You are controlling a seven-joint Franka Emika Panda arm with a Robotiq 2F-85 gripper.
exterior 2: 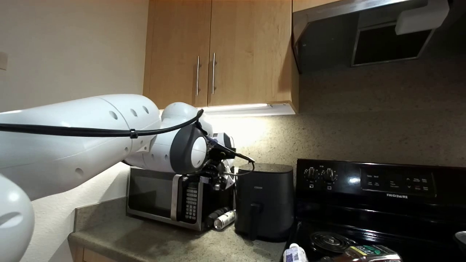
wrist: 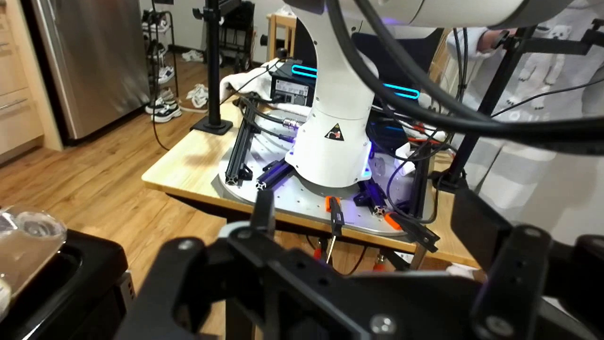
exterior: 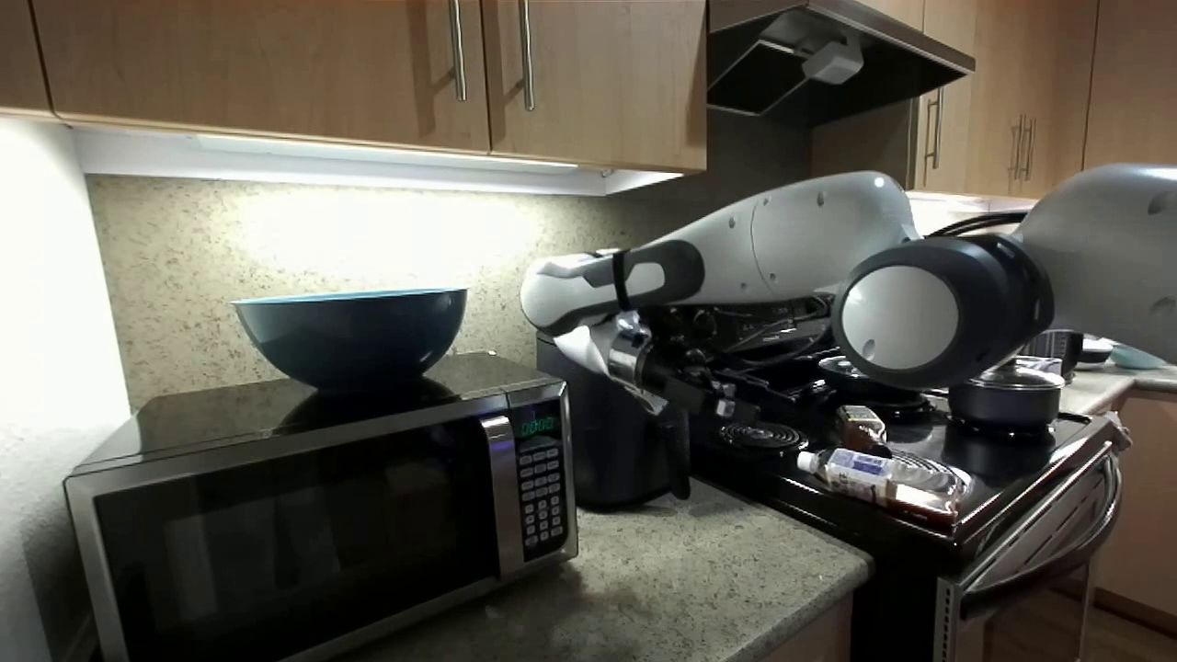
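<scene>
My gripper is open, its two black fingers wide apart with nothing between them in the wrist view. In exterior view 1 it hangs beside the black air fryer [exterior: 618, 463], near the back left of the stove [exterior: 761, 474]. A plastic bottle with a white cap [exterior: 855, 469] lies on the stove's front left part, clear of the gripper. Behind it lies a brown bottle [exterior: 861, 425] with a light label. The clear bottle with a red label shows in no present view.
A blue bowl [exterior: 353, 336] rests on the microwave [exterior: 298, 519]. The counter [exterior: 706, 574] in front of the air fryer is bare. A can [exterior 2: 224, 220] lies between microwave and air fryer. A lidded pot [exterior: 1006, 399] stands on the stove.
</scene>
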